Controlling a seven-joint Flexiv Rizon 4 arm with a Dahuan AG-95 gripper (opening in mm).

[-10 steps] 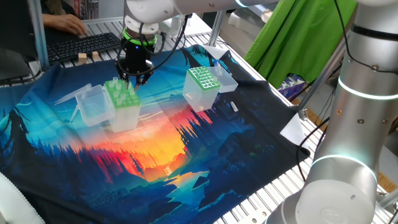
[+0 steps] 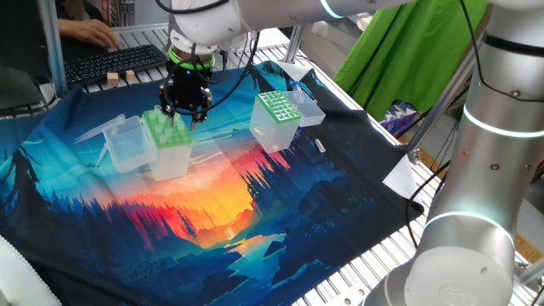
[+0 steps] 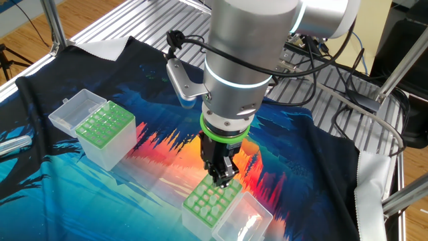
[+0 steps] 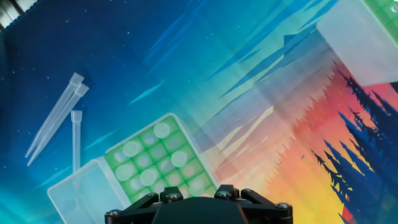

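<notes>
A clear box with a green rack (image 2: 168, 127) stands on the printed cloth, its lid (image 2: 127, 140) open to one side. Several pale pipette tips stick up from the rack, and in the wrist view the green rack (image 4: 152, 155) shows round tip tops in part of its grid. Just above the rack is my gripper (image 2: 184, 117), fingers apart with nothing visible between them. From the other side, the gripper (image 3: 222, 182) hangs over the rack's far edge. A second box (image 2: 276, 132) has a green grid with no tips visibly sticking up.
Three loose tips (image 4: 59, 118) lie on the cloth near the open lid. A small pale piece (image 2: 320, 145) lies beside the second box. A keyboard (image 2: 115, 64) and a person's hand (image 2: 89, 32) are at the back left. The front of the cloth is clear.
My gripper has turned slightly and its fingers look more widely spread over the rack. Both boxes and the loose tips stay where they were.
</notes>
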